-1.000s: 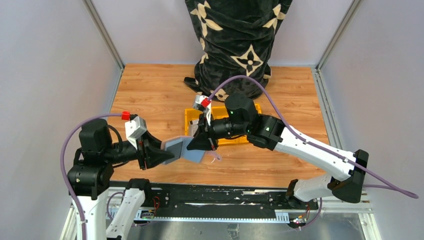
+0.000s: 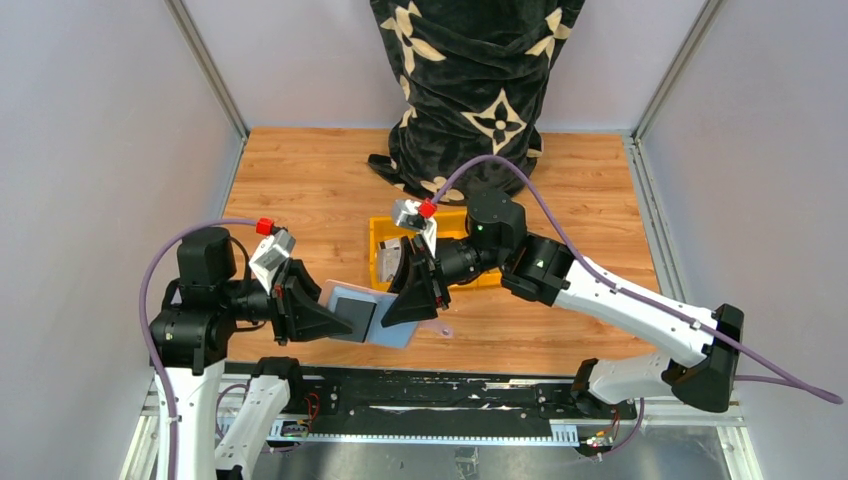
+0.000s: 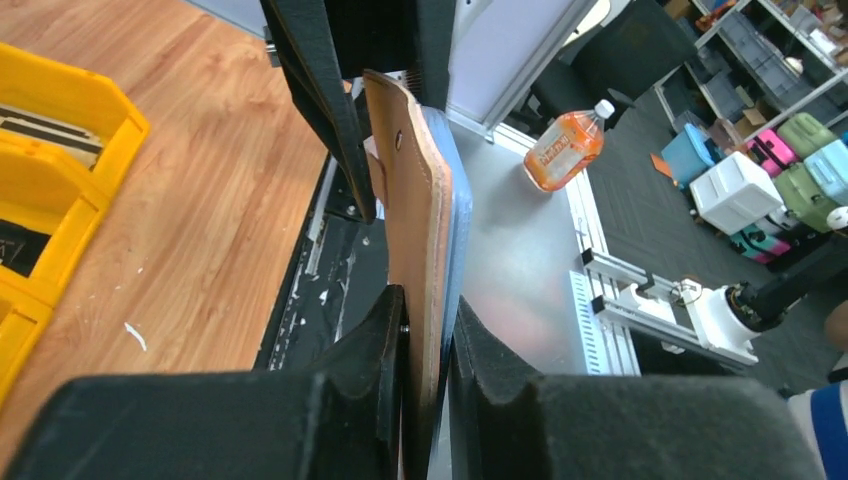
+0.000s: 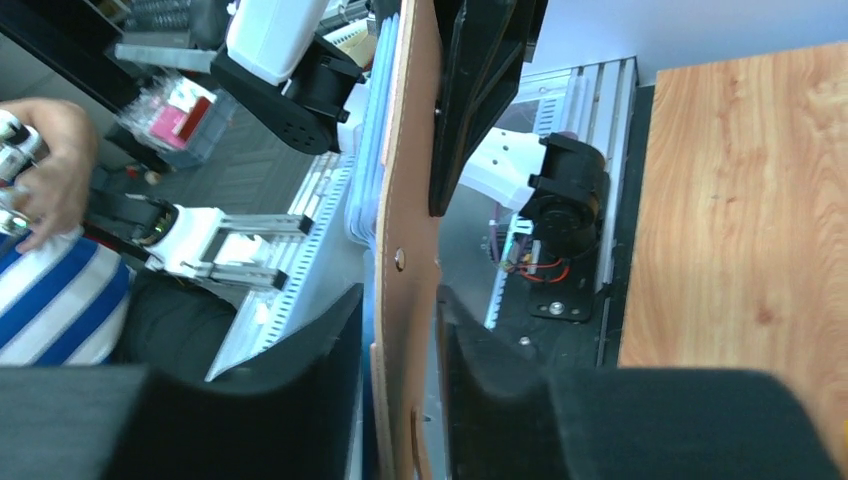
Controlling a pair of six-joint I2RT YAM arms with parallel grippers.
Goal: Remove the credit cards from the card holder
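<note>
The card holder (image 2: 384, 322) hangs unfolded between my two grippers, pinkish tan outside and light blue inside. A dark grey panel (image 2: 355, 318) shows on its left part; I cannot tell whether this is a card or a pocket. My left gripper is shut on the holder's left part, its fingers against both faces. At the other end, the fingers of my right gripper stand on either side of the holder, slightly blurred; whether they press on it is unclear. Layered blue edges (image 4: 368, 160) show in the right wrist view. No card is clearly visible outside the holder.
Behind the right gripper, a yellow bin (image 2: 377, 228) with compartments sits on the wooden table (image 2: 300, 200), holding a few items. A dark patterned cloth (image 2: 470, 90) covers something at the back. Open tabletop lies on both sides of the bin.
The holder has turned so that its blue inside faces up more, and the dark panel shows wider. Both grippers have tilted and shifted slightly, the right one a little rightward. The pink tab is visible at the right end of the holder.
</note>
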